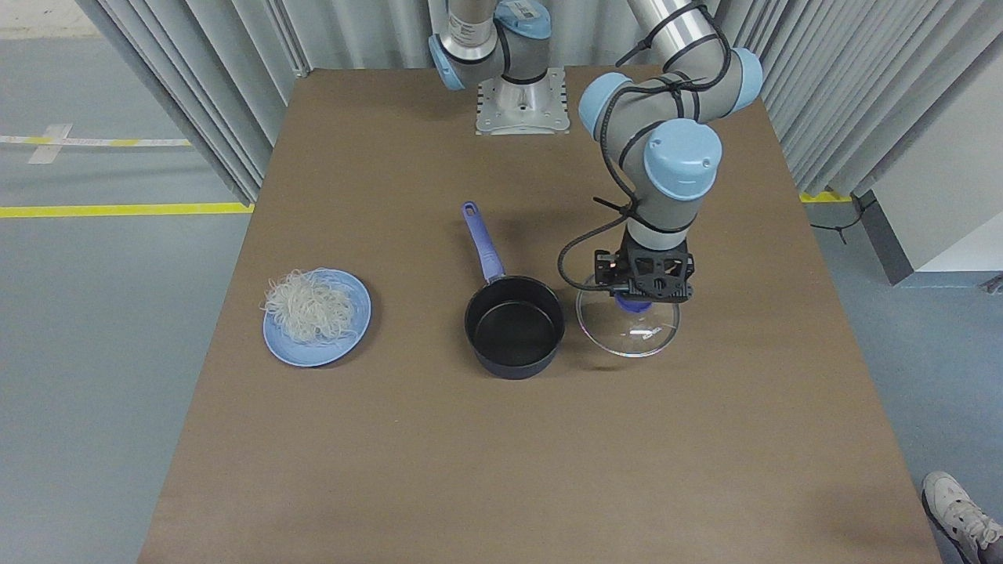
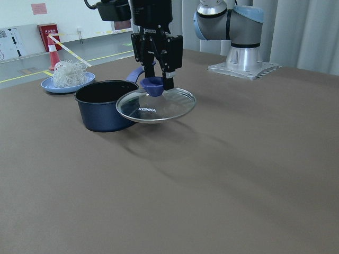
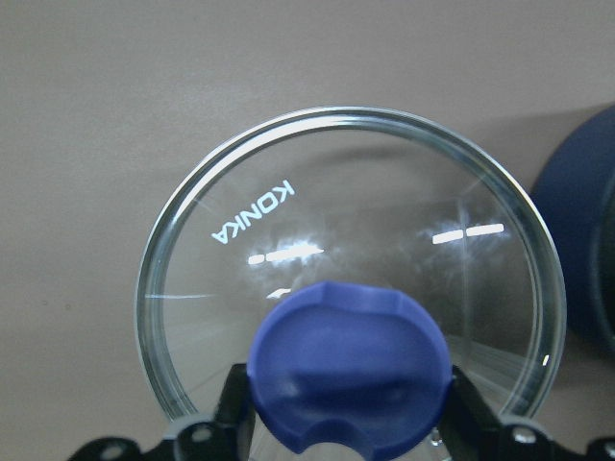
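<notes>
My gripper (image 2: pixel 159 76) is shut on the blue knob (image 3: pixel 348 365) of a glass lid (image 2: pixel 156 108) marked KONKA, which it holds in the air above the table, just to the right of the pot in the front view. The dark pot (image 1: pixel 514 334), with its blue handle (image 1: pixel 482 240), stands uncovered on the table (image 1: pixel 395 442); its inside is black. Left of it sits a blue plate (image 1: pixel 315 356) heaped with white stringy noodles (image 1: pixel 308 305).
My arm (image 1: pixel 517 89) is mounted on a white base plate at the back of the table. The front half and the right side of the table are clear. A person's shoe (image 1: pixel 954 507) shows beside the table at the lower right.
</notes>
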